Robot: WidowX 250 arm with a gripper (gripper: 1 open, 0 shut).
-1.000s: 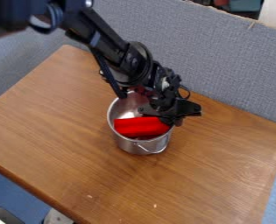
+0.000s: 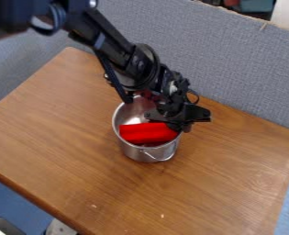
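A metal pot [image 2: 147,154] stands on the wooden table [image 2: 61,156] with a red object [image 2: 144,133] lying inside it. My black gripper [image 2: 180,122] reaches down over the pot's right rim, at the right end of the red object. Its fingertips overlap that end and the rim, so whether they are open or shut on anything is hidden. Another small red shape shows behind the arm above the pot, too covered to make out.
The table is bare to the left, front and right of the pot. A grey padded wall [image 2: 232,73] runs behind it. A light blue strip [image 2: 287,207] lies at the lower right.
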